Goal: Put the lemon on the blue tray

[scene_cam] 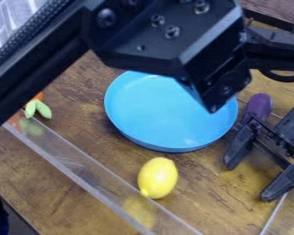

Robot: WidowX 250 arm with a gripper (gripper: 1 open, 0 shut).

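Note:
The yellow lemon [158, 177] lies on the wooden table, just in front of the round blue tray [172, 110] and apart from its rim. Nothing rests on the visible part of the tray; the dark arm covers its upper edge. At the right side, my black gripper [246, 181] stands open low over the table, its fingers [277, 184] spread with only wood showing between them. A clear gap separates it from the lemon, which sits to the left of the fingertips.
A purple eggplant-like object [257, 106] lies between the tray and my gripper. A transparent wall [82, 170] runs diagonally along the left and front, close to the lemon. Green leafy tips of the carrot [38, 108] show at far left.

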